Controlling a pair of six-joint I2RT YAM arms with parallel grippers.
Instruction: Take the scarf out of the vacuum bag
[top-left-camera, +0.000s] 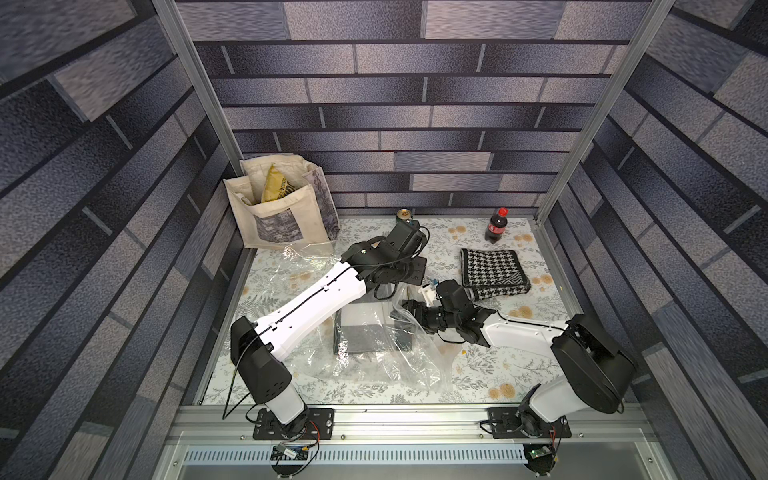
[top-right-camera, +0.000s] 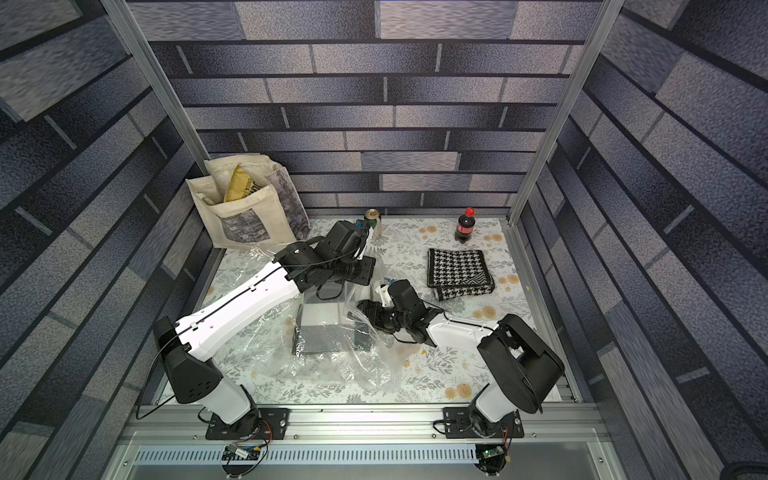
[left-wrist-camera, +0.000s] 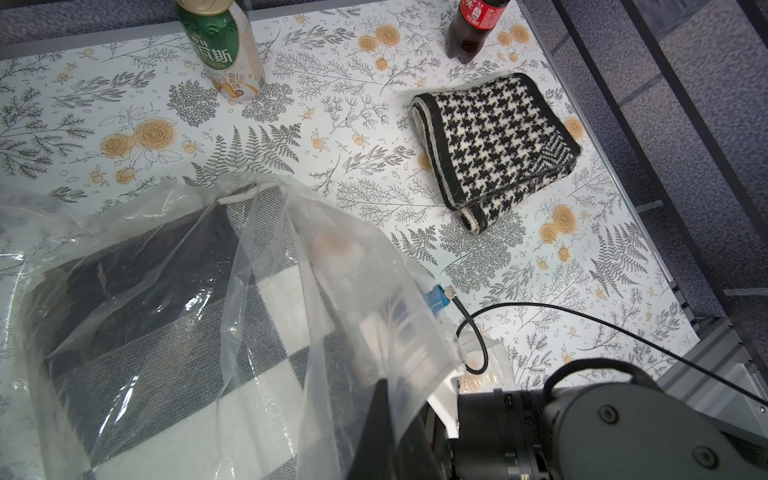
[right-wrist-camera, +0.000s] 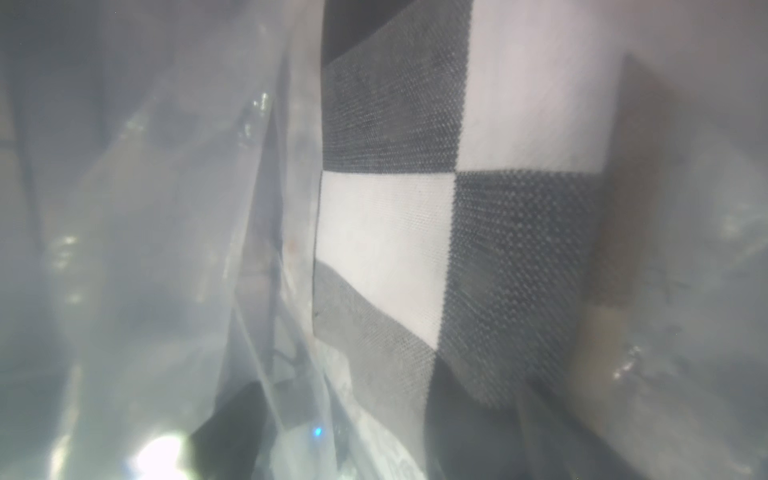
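A folded grey-and-white checked scarf lies inside the clear vacuum bag at the table's middle. Over the bag's back part is my left gripper, shut; whether plastic is pinched there is hidden. My right gripper reaches in from the right at the bag's lifted edge, its fingers inside or under the plastic. In the right wrist view checked cloth fills the middle just ahead of the open, blurred fingers, with film around them.
A black houndstooth cloth lies at the back right, a cola bottle behind it and a can at the back. A tote bag stands at the back left. The table's front right is fairly clear.
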